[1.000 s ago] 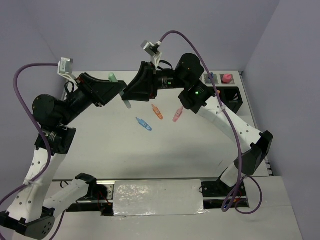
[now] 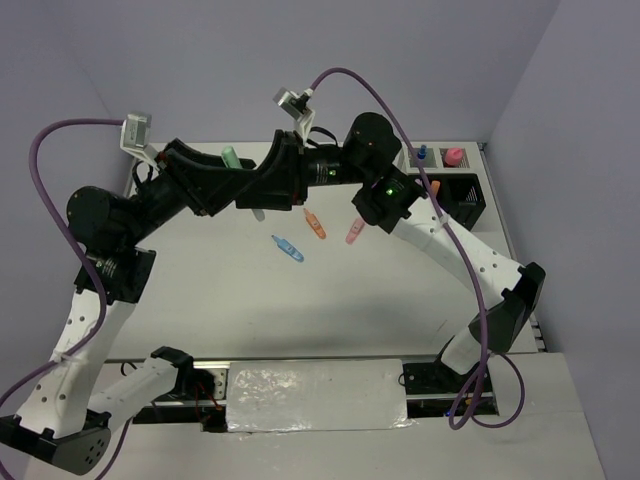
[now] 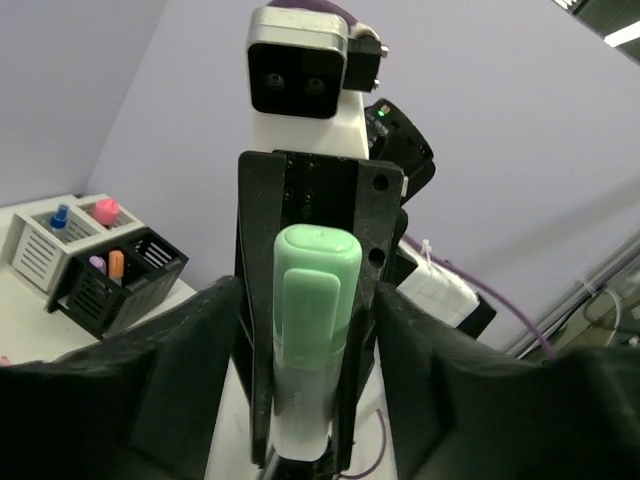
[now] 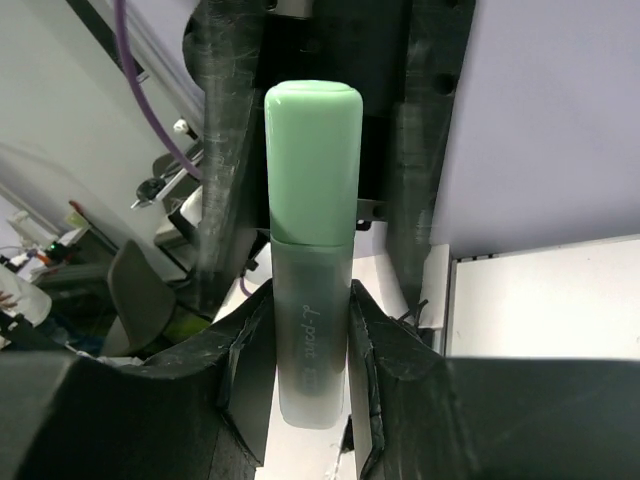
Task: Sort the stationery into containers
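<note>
A green-capped marker [image 4: 314,160] with a frosted body stands upright between both grippers, high over the table. My right gripper is shut on its body. My left gripper faces it, its blurred fingers apart on either side of the marker, which shows a gap to each in the left wrist view. Below on the table lie a blue marker [image 2: 288,249], an orange one [image 2: 315,225] and a pink one [image 2: 355,231].
At the back right, a grey container [image 3: 38,260] holds blue and pink items, and a black basket [image 2: 460,200] holds orange and purple ones. The table's front half [image 2: 280,320] is clear.
The right arm's gripper end has moved slightly left and down in the top view, closer over the left gripper. The marker is still held by my right gripper; the table items are unchanged.
</note>
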